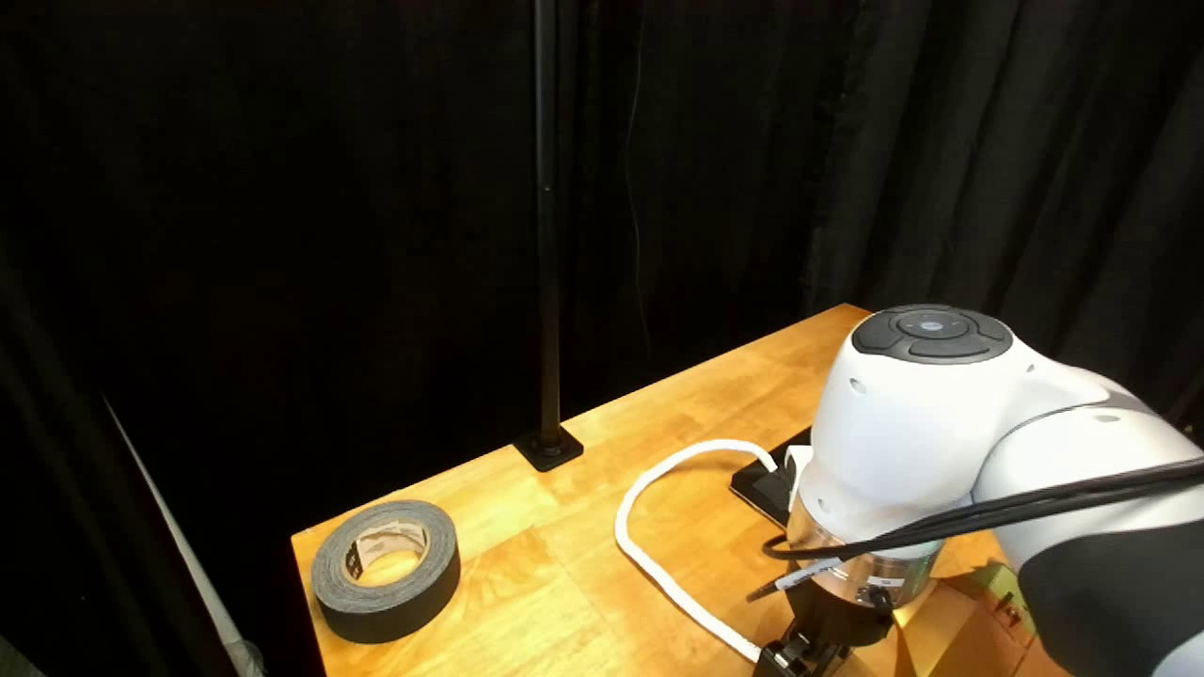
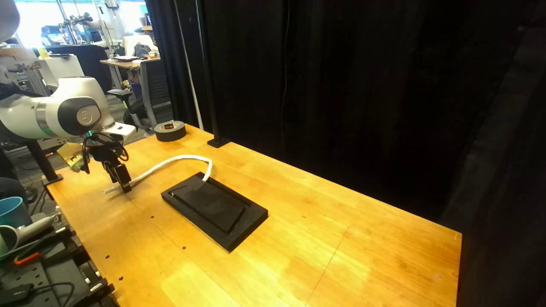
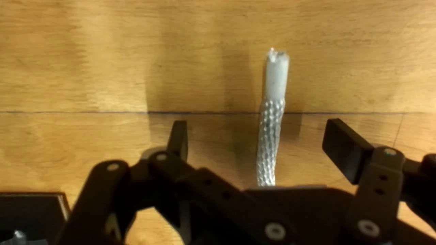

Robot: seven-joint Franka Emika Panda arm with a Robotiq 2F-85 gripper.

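A white braided rope (image 1: 627,521) curves over the wooden table. In the second exterior view one end of the rope (image 2: 190,156) meets a black rectangular board (image 2: 248,225), and its other end lies by my gripper (image 2: 123,180). From the wrist, my gripper is open, its two black fingers well apart. Between them runs the rope (image 3: 269,136), its smooth tip reaching past the fingertips. It lies nearer the middle than either finger and touches neither. The gripper's body hides the rest of it there.
A roll of dark tape (image 1: 389,604) sits at the table corner. A black post (image 1: 548,446) rises from the far edge, before black curtains. Cables and tools crowd a cart (image 2: 48,271) beside the table. Bare tabletop (image 2: 327,256) stretches beyond the board.
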